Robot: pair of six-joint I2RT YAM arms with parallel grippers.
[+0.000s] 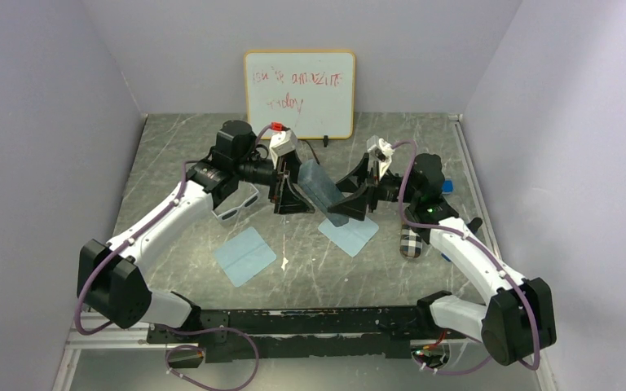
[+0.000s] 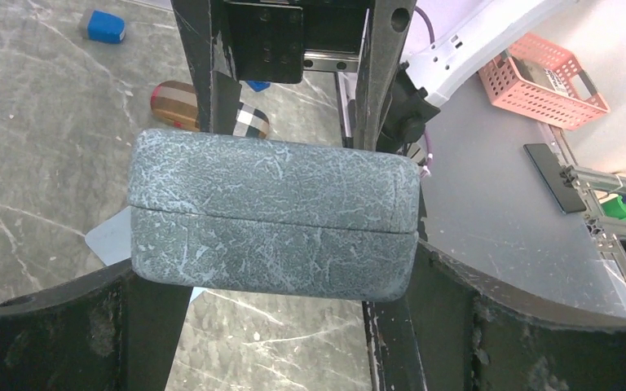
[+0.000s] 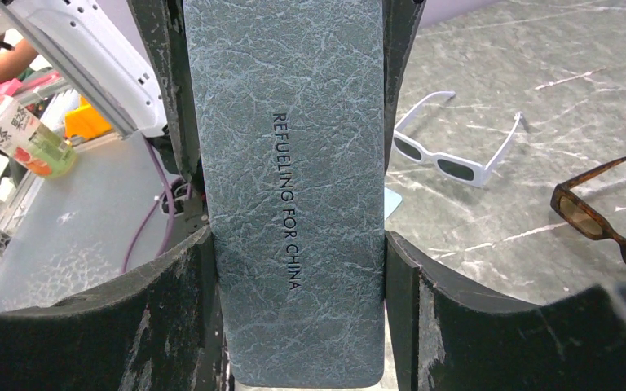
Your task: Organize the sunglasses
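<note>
A grey-blue glasses case [image 1: 320, 191] lettered "REFUELING FOR CHINA" is held in the air between both arms. My right gripper is closed round its sides. My left gripper [image 1: 291, 195] stands open at the case's upper-left end, its fingers spread wide in the left wrist view. White sunglasses [image 3: 456, 163] and tortoiseshell sunglasses [image 3: 607, 228] lie on the table below. Two light-blue cloths [image 1: 244, 257] lie near the front and middle of the table.
A plaid case [image 1: 411, 242] and blue items [image 1: 447, 186] lie at the right, partly under the right arm. A whiteboard [image 1: 300, 90] stands at the back. The table's front centre is fairly clear.
</note>
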